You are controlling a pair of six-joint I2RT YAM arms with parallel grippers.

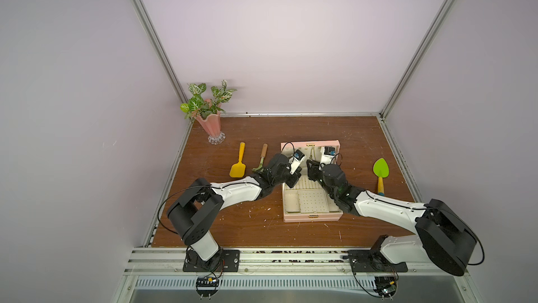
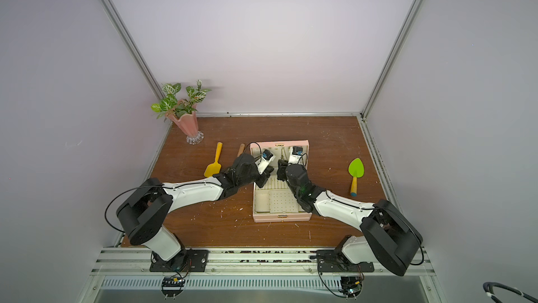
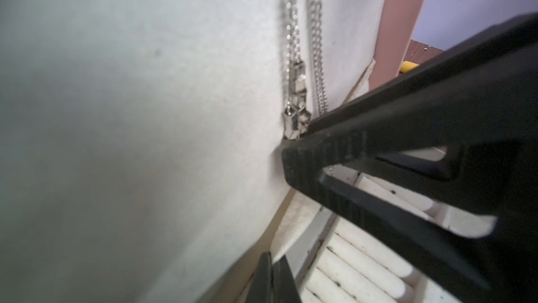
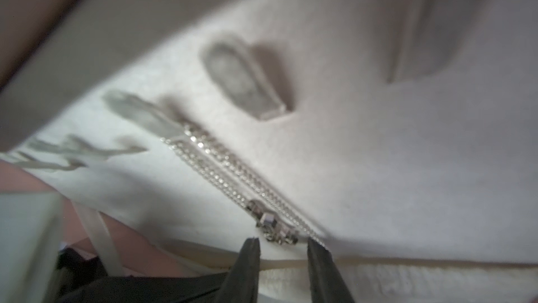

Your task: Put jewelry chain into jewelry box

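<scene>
The silver jewelry chain [image 4: 257, 185] hangs looped from a light tab [image 4: 145, 115] on the lid's pale inner face. Its small metal charms [image 3: 297, 101] dangle just above my right gripper, which stands part open with the fingertips at the chain's lower end. One strand runs down past the right-hand finger; I cannot make out any grip on it. My left gripper is shut low beside the lid, and no chain shows between its tips. Both grippers are over the open jewelry box [image 1: 312, 217], which has a ridged section and flat compartments.
Other tabs [image 4: 243, 78] line the lid's inner face. A yellow spatula [image 1: 237, 168] and a wooden-handled tool [image 1: 263, 150] lie left of the box. Right of it is a green trowel [image 1: 381, 167]; a potted plant [image 1: 210, 123] stands back left.
</scene>
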